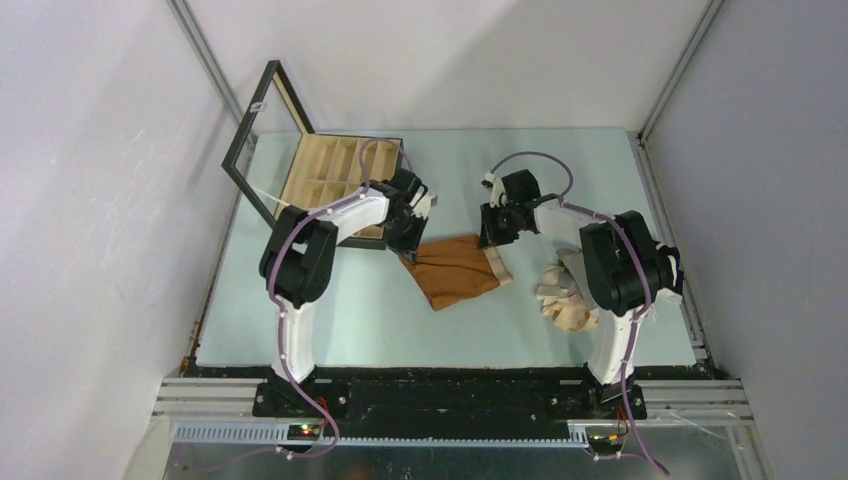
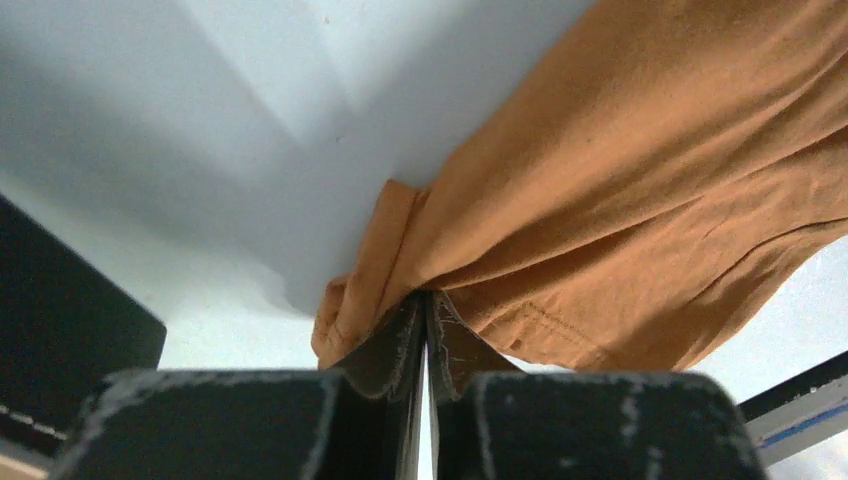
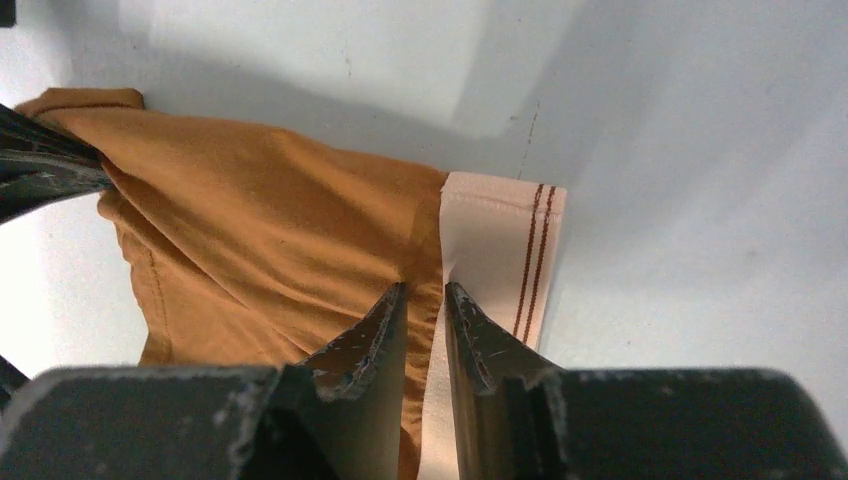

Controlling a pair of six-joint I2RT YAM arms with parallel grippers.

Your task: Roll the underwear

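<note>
Brown underwear (image 1: pixel 452 272) lies spread on the table, its pale striped waistband (image 3: pixel 500 240) along the right edge. My left gripper is shut on the bunched left end of the fabric, at the upper-left corner in the top view. My right gripper is part open, its tips at the seam between brown cloth and waistband near the upper-right corner. Whether the right tips touch the cloth I cannot tell.
A wooden compartment box (image 1: pixel 320 160) with raised lid stands at the back left. A pile of pale cloths (image 1: pixel 565 310) lies at the right. The table front is clear.
</note>
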